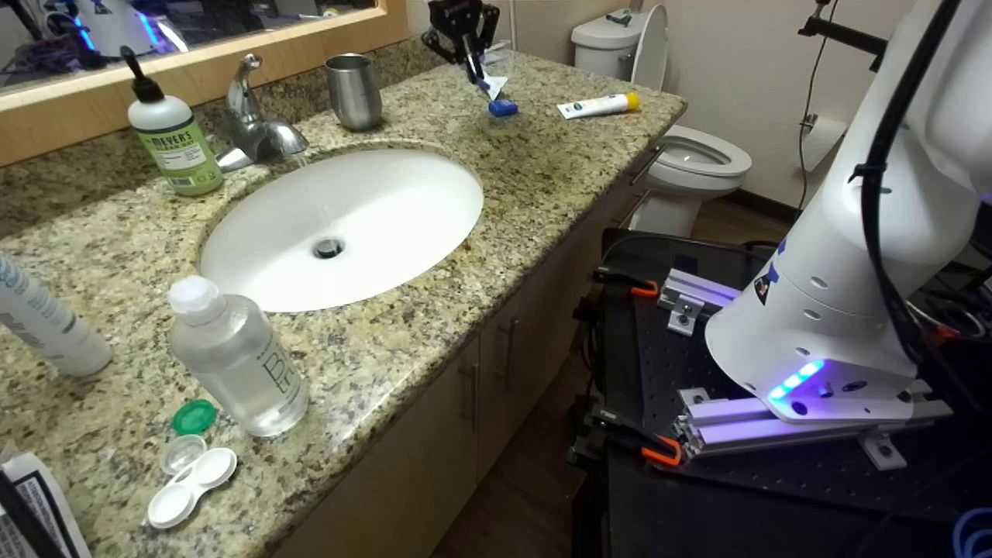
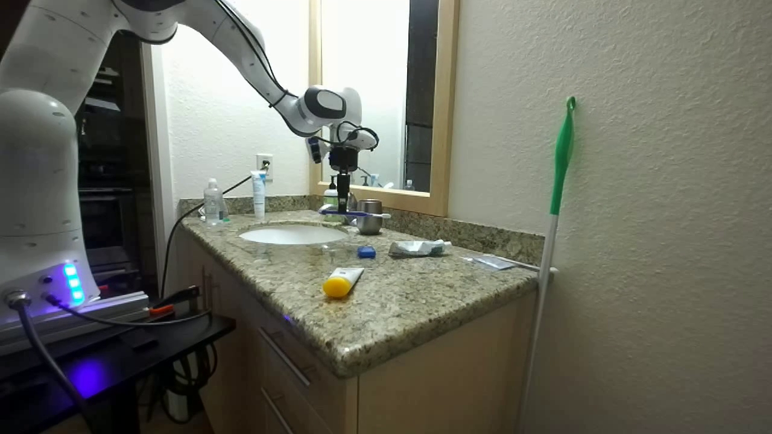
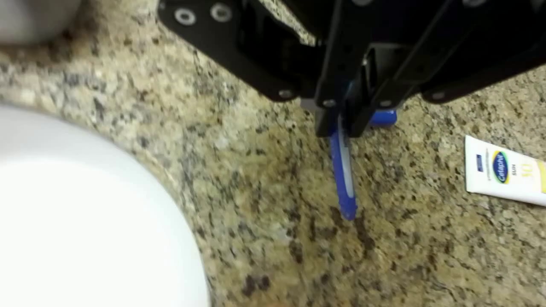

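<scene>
My gripper is shut on a blue and white toothbrush [image 3: 343, 171]. In the wrist view, the handle's end sticks out past the fingertips toward the lower part of the picture. In exterior view 2 the gripper [image 2: 343, 210] hangs above the counter, and the toothbrush [image 2: 370, 214] lies about level across it, with its pale head to the right. Behind it there stands a steel cup [image 2: 370, 223]. Exterior view 1 has the gripper [image 1: 476, 76] at the top, to the right of the cup [image 1: 354, 93].
A small blue case [image 1: 503, 108] and a sunscreen tube [image 1: 599, 106] lie on the counter. Left of them are the white sink [image 1: 428, 200], the faucet [image 1: 257, 125] and a soap bottle [image 1: 172, 138]. A crumpled silver tube [image 2: 417, 248] rests near the backsplash [image 2: 492, 239].
</scene>
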